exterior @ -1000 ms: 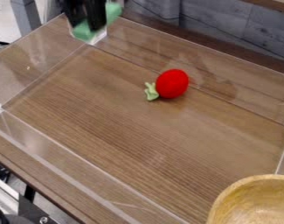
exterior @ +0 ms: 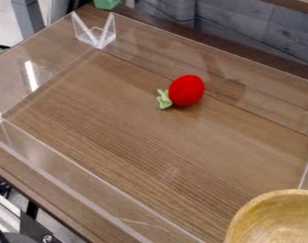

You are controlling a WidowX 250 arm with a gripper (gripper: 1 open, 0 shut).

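Note:
A red round object with a green stem (exterior: pixel 186 91), like a toy vegetable, lies on the wooden table (exterior: pixel 143 161). At the top left edge a green object (exterior: pixel 105 4) is only just in view, above a small clear plastic container (exterior: pixel 96 32). The gripper is out of view.
A light wooden bowl (exterior: pixel 273 220) sits at the bottom right corner, cut off by the frame. A raised clear plastic edge (exterior: pixel 296 6) runs along the back. The middle of the table is clear except for the red object.
The green object, held high with the dark gripper a second ago, has moved almost out of the top of the frame, uncovering the clear container. The red object is unmoved.

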